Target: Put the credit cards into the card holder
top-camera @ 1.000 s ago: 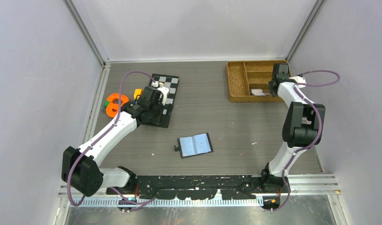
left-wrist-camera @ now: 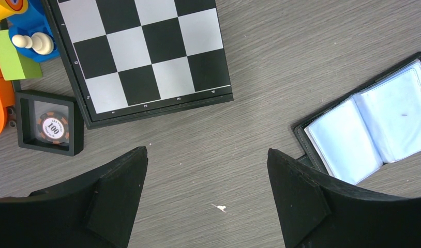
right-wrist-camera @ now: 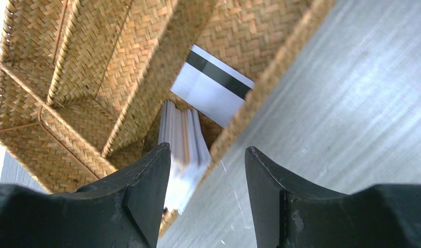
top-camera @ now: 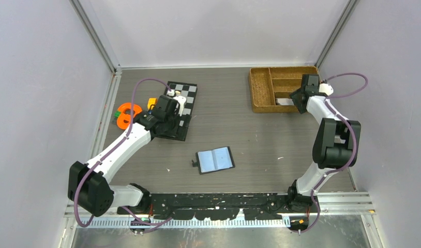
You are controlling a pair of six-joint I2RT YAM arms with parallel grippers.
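In the top view, the card holder (top-camera: 215, 159) lies spread out at the front middle of the table, with pale blue inner sleeves. A stack of cards (right-wrist-camera: 185, 134) leans on edge inside a compartment of the woven basket (right-wrist-camera: 156, 67), and one white card with a black stripe (right-wrist-camera: 213, 82) lies flat beside it. My right gripper stands open over this compartment, with nothing held; its left finger overlaps the lower part of the stack in the view. At the left, my left gripper is open and empty, above bare table.
A chessboard (left-wrist-camera: 146, 51) lies by the left gripper, with a small black box (left-wrist-camera: 49, 122) holding a chip beside it. An orange toy (top-camera: 126, 116) sits farther left. Table between the card holder and basket is clear apart from small scraps.
The left arm and the card holder have stayed put.
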